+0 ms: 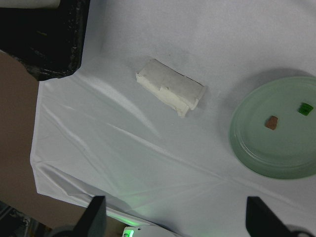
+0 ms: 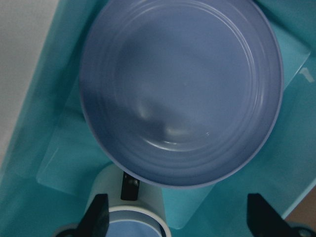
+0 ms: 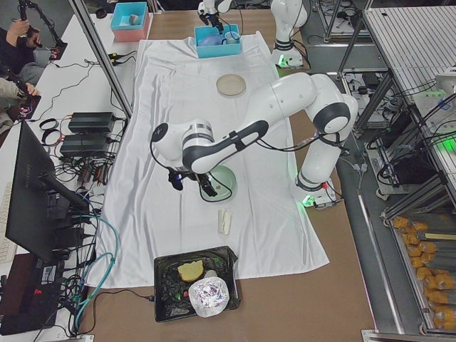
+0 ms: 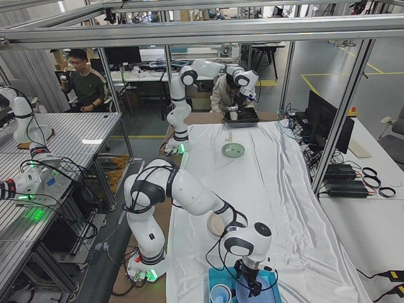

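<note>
My left gripper is open above the cloth near the green plate, which holds a small green piece and a brown piece. A folded white paper item lies beside that plate. My right gripper is open over a teal bin, with a blue plate and a white mug inside, nothing between its fingers.
A black tray with bread and a foil-covered container stands at one end of the cloth. A beige plate lies toward the bin. Much of the white cloth is clear.
</note>
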